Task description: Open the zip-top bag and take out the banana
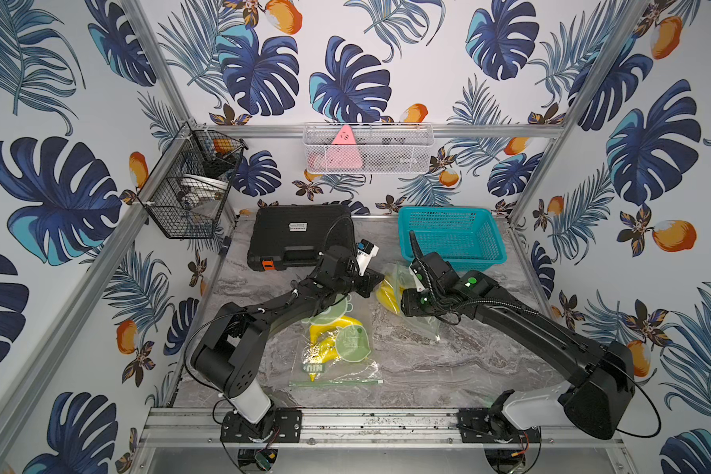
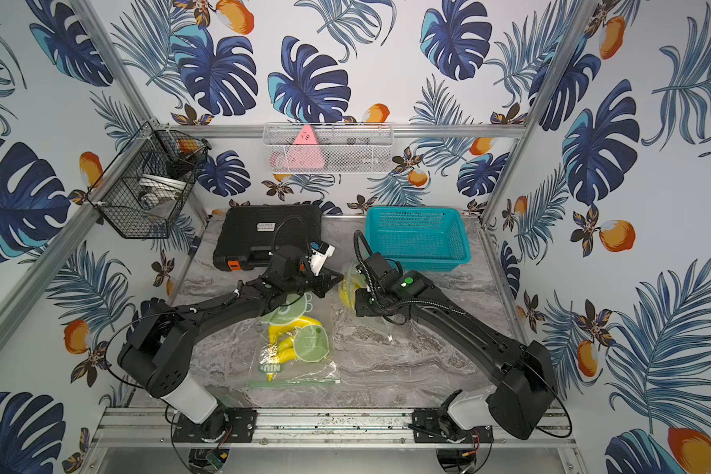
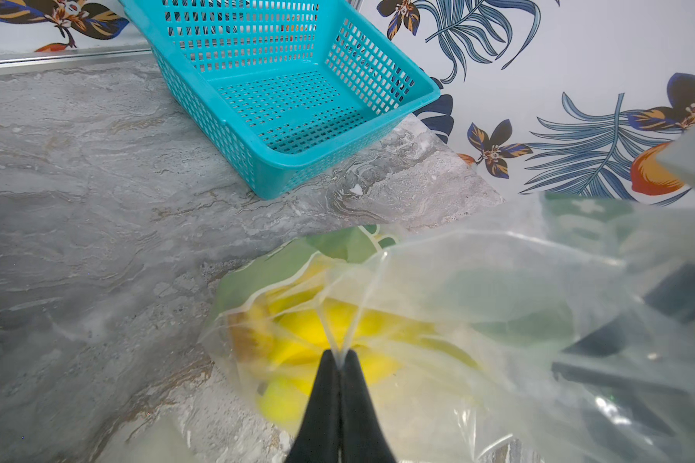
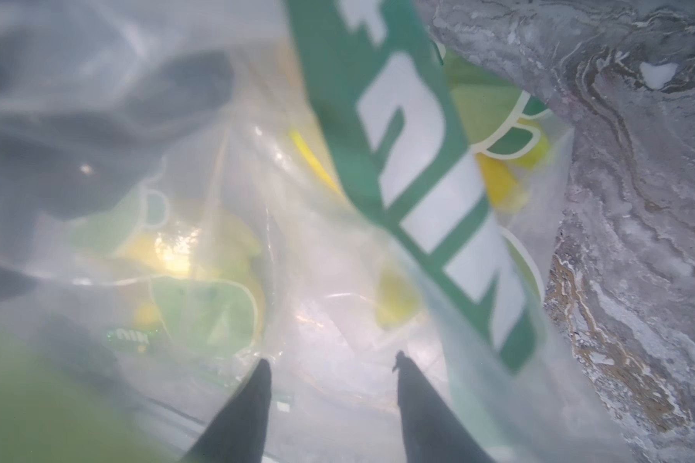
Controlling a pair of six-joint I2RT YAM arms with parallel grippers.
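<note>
A clear zip-top bag (image 3: 509, 324) with green print and yellow banana (image 3: 309, 332) inside is raised between my arms. My left gripper is shut on its film, which gathers in creases at the fingertips. In the right wrist view my right gripper stands part open, its two fingers apart over blurred clear plastic with a green printed band (image 4: 432, 208). Whether the fingers are inside the bag mouth or outside it, I cannot tell. A second zip bag with bananas (image 1: 321, 347) lies flat on the table, front left.
An empty teal basket (image 1: 450, 256) stands at the back right. At the back left a black case (image 1: 292, 217) lies on the table. Bare tabletop (image 1: 450, 375) is free at the front right.
</note>
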